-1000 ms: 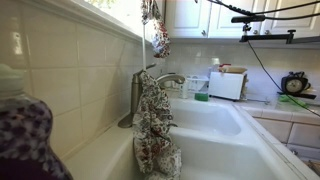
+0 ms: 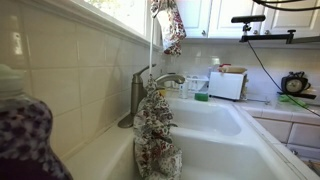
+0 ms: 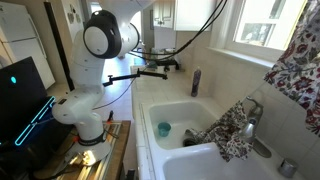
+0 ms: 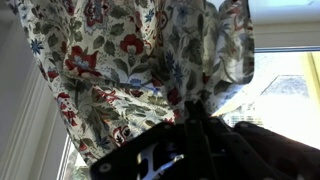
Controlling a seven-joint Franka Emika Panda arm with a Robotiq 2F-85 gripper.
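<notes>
A floral cloth (image 2: 158,135) is draped over the faucet (image 2: 136,95) and hangs into the sink; in exterior view 2 the same cloth (image 3: 228,132) lies around the spout. More cloth of this pattern (image 2: 169,27) hangs by the window, and at the right edge of exterior view 2 a large piece (image 3: 300,75) comes down from above. My gripper appears only in the wrist view, dark and shut, right against floral cloth (image 4: 120,55). The folds bunch up at its fingertips; whether any fabric is pinched between them cannot be told.
The double sink (image 3: 178,120) is white, with a green cup (image 3: 164,129) in the far basin. A dark bottle (image 3: 196,82) stands behind it. In exterior view 1 a purple-patterned bottle (image 2: 28,135) fills the left foreground. The window (image 3: 265,28) is close to the hanging cloth.
The cloth hanging by the window has shifted right and spread wider in exterior view 1. The cloth draped on the faucet has changed little, its folds moving slightly.
</notes>
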